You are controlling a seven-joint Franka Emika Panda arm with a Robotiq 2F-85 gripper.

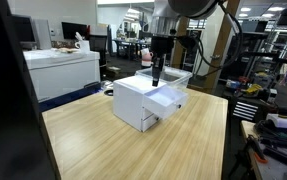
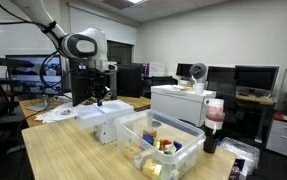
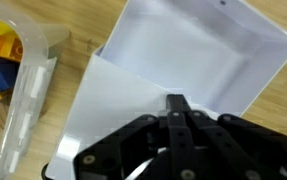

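Note:
A white drawer unit point(image 1: 133, 99) stands on the wooden table, its upper drawer point(image 1: 167, 101) pulled out. In the wrist view, the inside of that drawer point(image 3: 188, 45) looks empty where it shows. My gripper point(image 1: 156, 83) is just above the place where the drawer meets the unit's body, and its fingers are shut with nothing seen between them. Seen from the wrist, the dark fingertips point(image 3: 176, 103) overlap the edge between the white top point(image 3: 113, 100) and the open drawer. Whether they touch it, I cannot tell.
A clear plastic bin point(image 2: 163, 145) holding several colourful blocks stands close beside the unit. Near it are a dark bottle point(image 2: 212, 132) and another clear container point(image 2: 245, 158). The front of the wooden table point(image 1: 93, 145) is clear.

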